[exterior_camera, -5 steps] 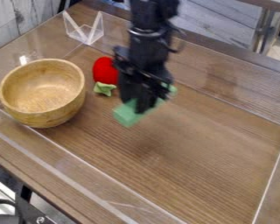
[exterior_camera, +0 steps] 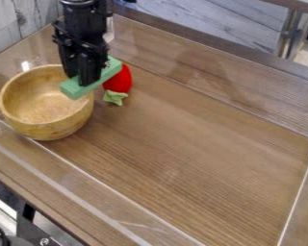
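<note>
The black gripper [exterior_camera: 85, 67] hangs at the upper left over the right rim of a yellow wooden bowl [exterior_camera: 28, 106], with a light green block [exterior_camera: 92, 81] at its fingers. A red object [exterior_camera: 122, 79] sits just right of it, partly hidden, and a small green star-like piece [exterior_camera: 115, 97] lies below that.
The wooden table [exterior_camera: 195, 154] is largely bare to the right and front. A white wall and edge border the back left, and a white railing stands at the top right.
The gripper has moved left and up from mid-table to the bowl, carrying the green block with it.
</note>
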